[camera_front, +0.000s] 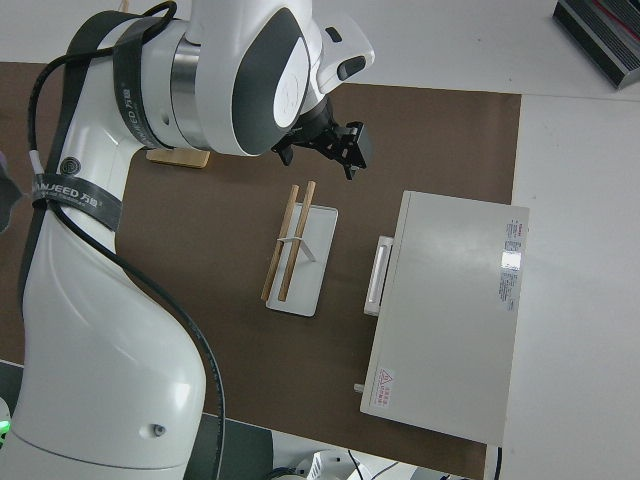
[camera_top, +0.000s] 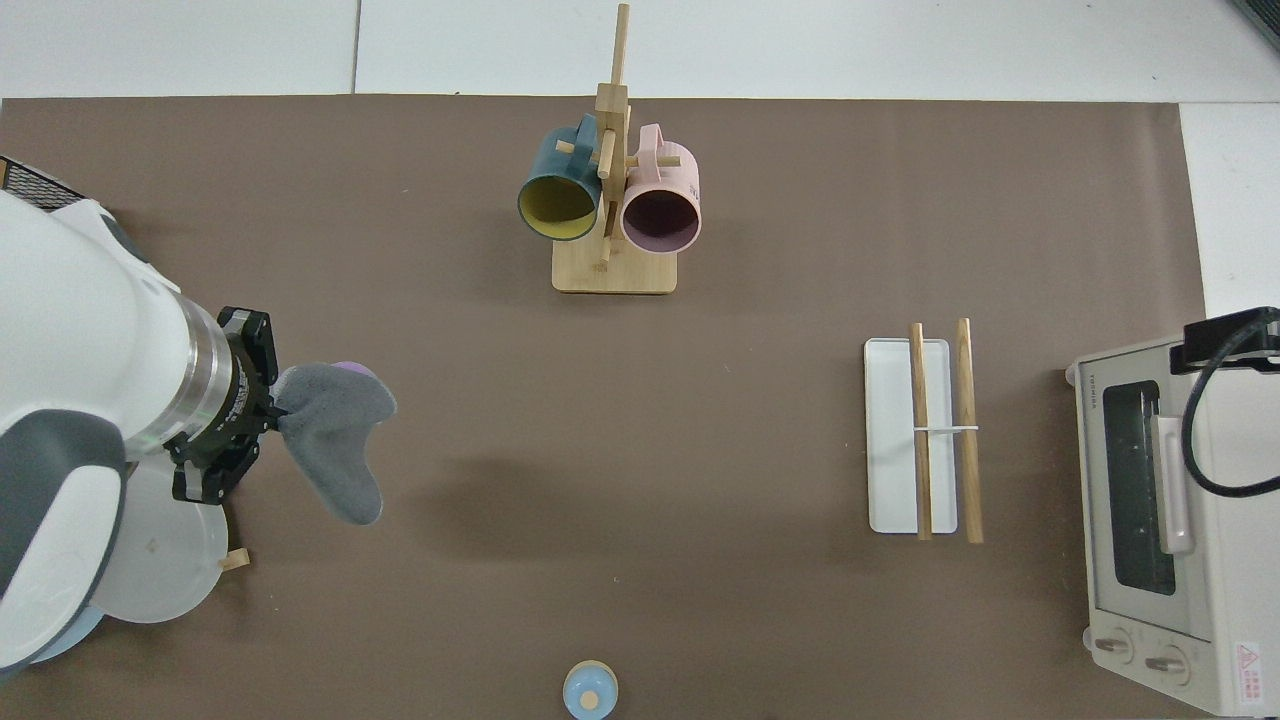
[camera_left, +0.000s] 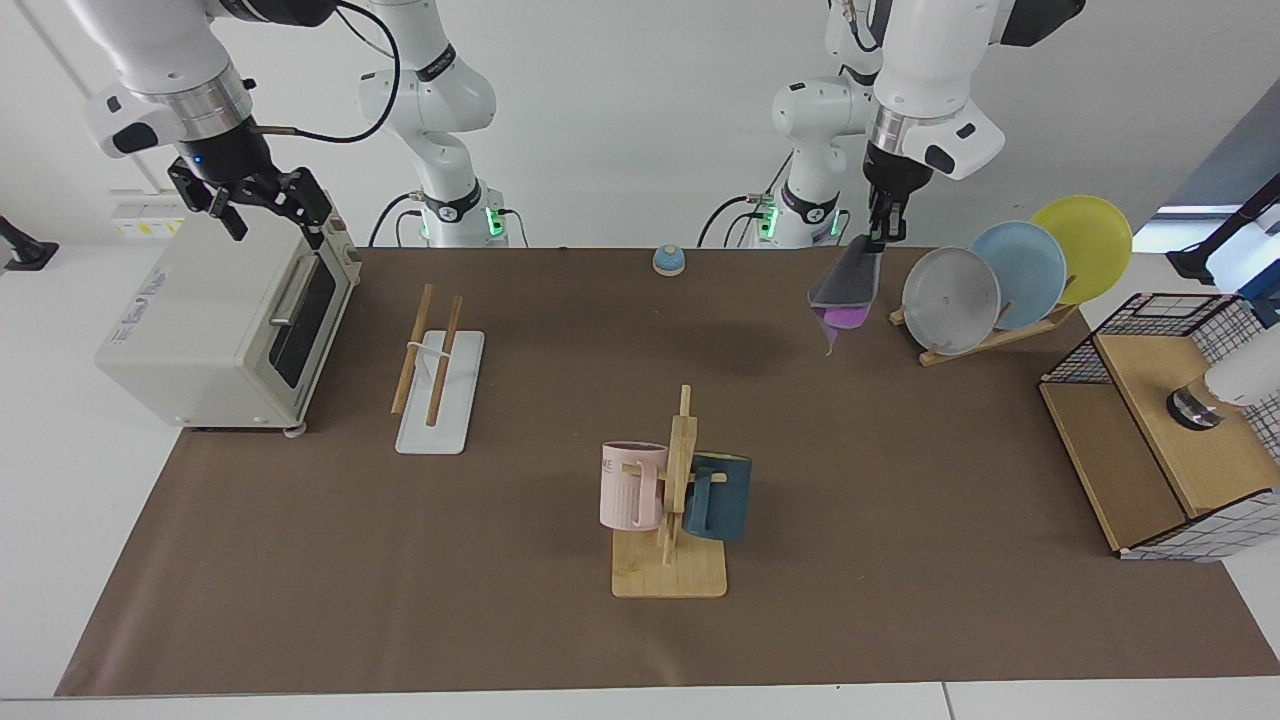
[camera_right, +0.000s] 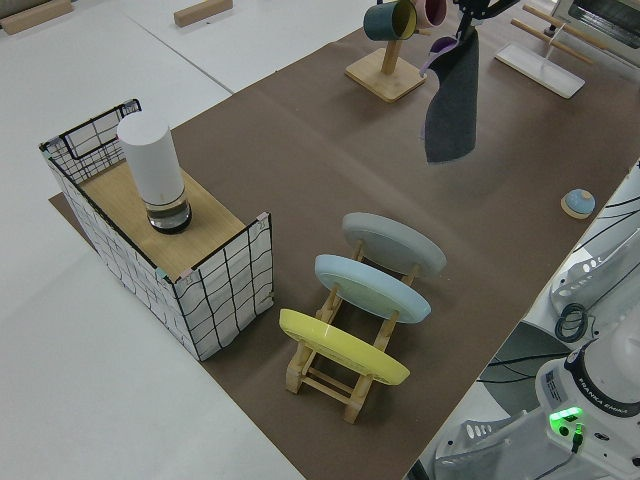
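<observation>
A grey cloth with a purple patch (camera_top: 336, 438) (camera_left: 846, 288) (camera_right: 450, 105) dangles from a black gripper (camera_left: 888, 228), which is shut on it, at the left of the top view, beside the plate rack with grey (camera_left: 950, 300), blue (camera_left: 1020, 270) and yellow (camera_left: 1082, 234) plates. The other gripper (camera_front: 320, 155) is over the toaster oven side; whether it is open or shut is unclear.
A mug tree with blue (camera_top: 558, 180) and pink (camera_top: 660, 192) mugs stands at the back. A white stand with wooden sticks (camera_top: 888, 432), a small blue round object (camera_top: 590, 690) and a wire basket (camera_left: 1116, 468) sit around the mat. The middle is clear.
</observation>
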